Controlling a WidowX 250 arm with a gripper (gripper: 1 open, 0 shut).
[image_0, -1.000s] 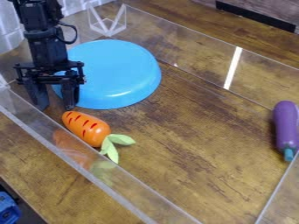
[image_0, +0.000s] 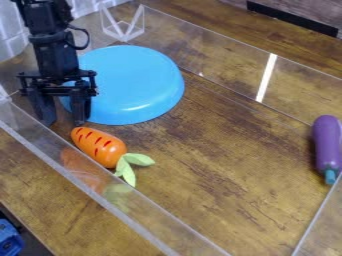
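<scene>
My black gripper (image_0: 59, 102) is low at the left of the view, at the left edge of a blue round plate or lid (image_0: 127, 80). An orange toy carrot (image_0: 100, 145) with pale green leaves lies just below the plate, a little right of and below my gripper. A purple toy eggplant (image_0: 327, 145) lies at the far right. My fingers are open and hold nothing.
Clear plastic walls (image_0: 147, 225) border the wooden surface (image_0: 227, 160). The middle of that surface is clear. A small blue object (image_0: 7, 240) shows at the bottom left corner.
</scene>
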